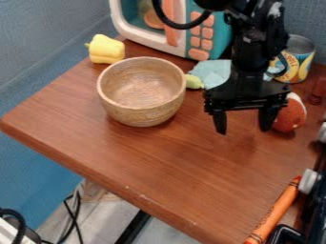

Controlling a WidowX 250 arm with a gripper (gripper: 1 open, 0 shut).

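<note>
My black gripper (243,121) hangs over the right half of the wooden table, its two fingers apart with nothing seen between them. A red round object (292,113) lies just behind and right of the gripper, partly hidden by it. A wooden bowl (140,91) stands to the left of the gripper on the table (152,172).
A yellow pepper (105,49), a toy microwave (140,21), a teal cloth (209,74), a green item (193,82) and a can (296,59) stand at the back. An orange crayon-like stick (280,213) lies along the right edge. The front middle is clear.
</note>
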